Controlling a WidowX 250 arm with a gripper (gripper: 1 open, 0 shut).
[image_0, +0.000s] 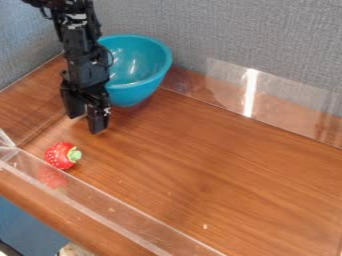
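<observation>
My black gripper (86, 116) hangs low over the wooden table at the upper left, its fingers open, just in front of and left of a turquoise bowl (142, 68). The bowl stands upright, partly hidden behind the arm. A red strawberry (62, 155) with a green top lies on the table below the gripper, apart from it, near the clear front barrier.
Clear plastic barriers (140, 225) run along the table's front and back edges, with grey walls behind. The middle and right of the wooden table (227, 170) are bare.
</observation>
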